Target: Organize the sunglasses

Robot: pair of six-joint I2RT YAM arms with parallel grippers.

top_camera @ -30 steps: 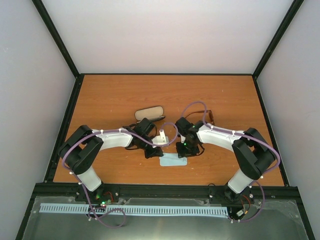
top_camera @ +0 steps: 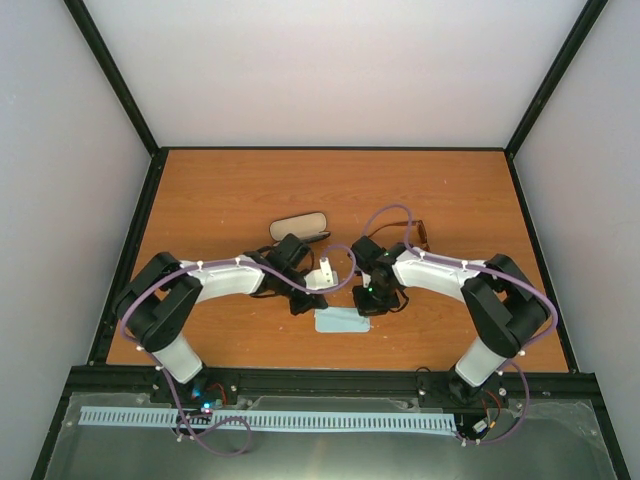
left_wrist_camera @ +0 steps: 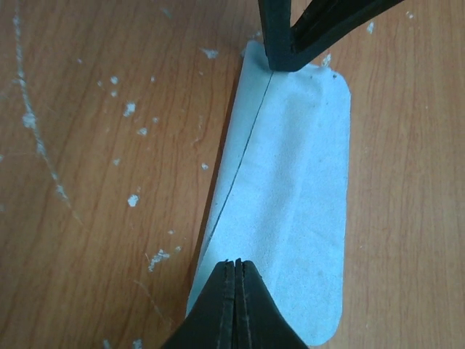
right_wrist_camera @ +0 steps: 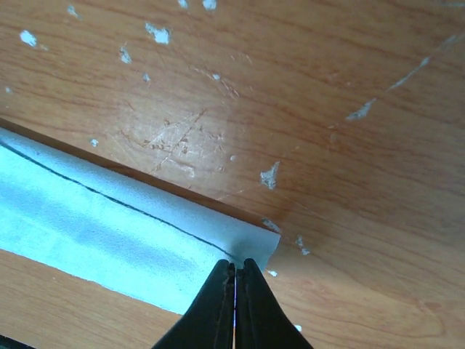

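A pale blue cloth (top_camera: 340, 322) lies on the wooden table below both grippers, with a dark crease along one long side. My left gripper is shut over one end of the cloth; my right gripper is shut at the cloth's other end, near its corner. Whether either pinches any fabric cannot be told. An open glasses case (top_camera: 298, 225) lies behind the left arm, and brown sunglasses (top_camera: 421, 232) lie behind the right arm.
The table (top_camera: 230, 180) is clear along the back and at both far sides. The two arms are close together at the front middle, with their cables looping above them.
The cloth has shifted slightly to the left since a second ago. The left arm has moved a little; the right arm has barely moved.
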